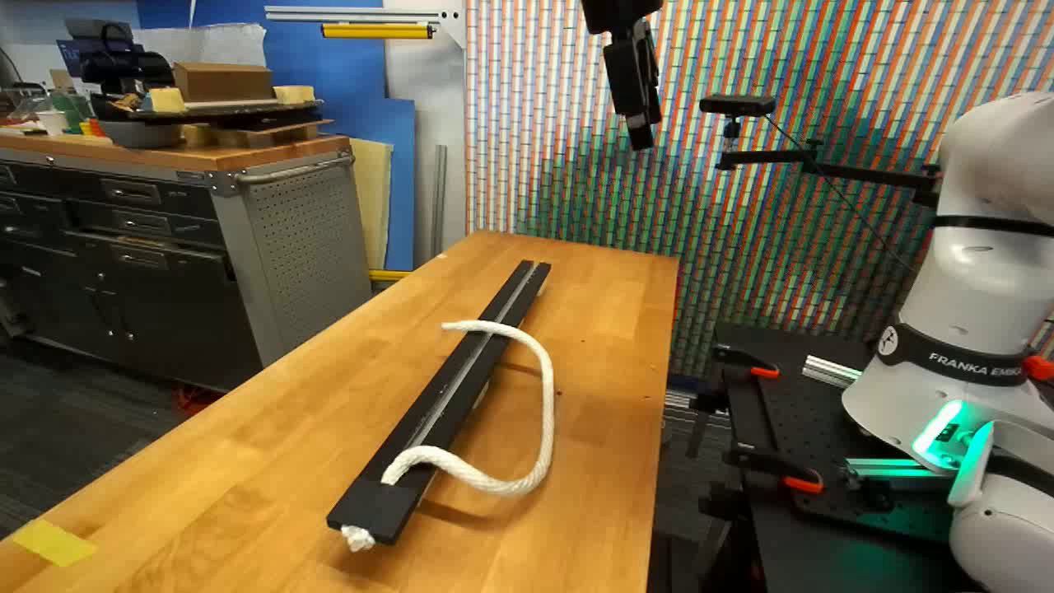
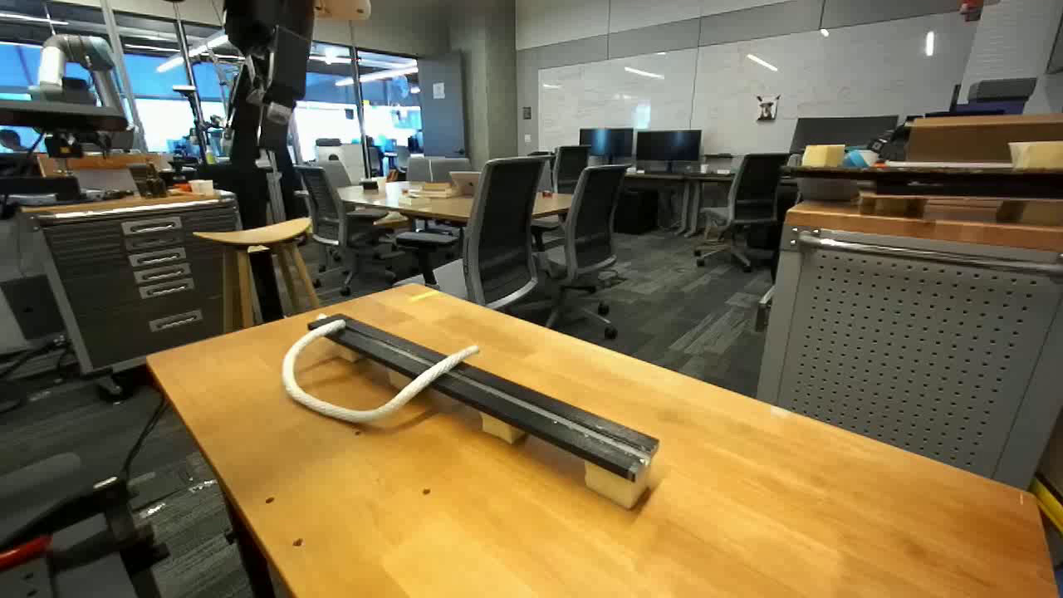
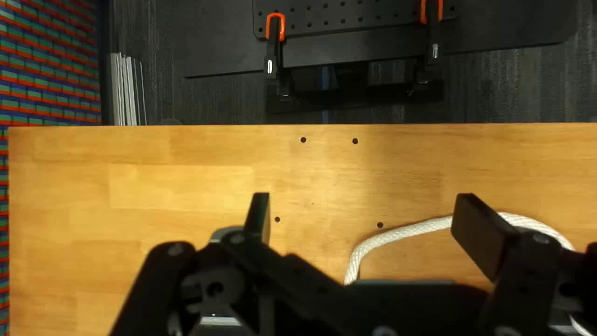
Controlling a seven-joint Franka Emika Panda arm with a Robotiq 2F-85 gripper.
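Observation:
A white rope (image 1: 546,410) lies in a curve on the wooden table. One end sits at the near end of a long black grooved bar (image 1: 456,391), and its other end rests across the bar nearer the middle. In exterior view 2 the bar (image 2: 558,430) stands raised on pale blocks (image 2: 615,485), with the rope (image 2: 350,412) bulging out to one side. High above the table hangs my gripper, its fingers wide apart and nothing between them. From the wrist, part of the rope (image 3: 403,234) shows far below; the gripper's body hides most of the bar.
The wooden table (image 1: 603,326) is otherwise bare around the bar. Beyond one long edge stands the black robot mount with orange-tipped clamps (image 3: 274,50). A tool cabinet (image 1: 306,222) stands past the opposite side. A yellow tape strip (image 1: 51,542) marks the table's near corner.

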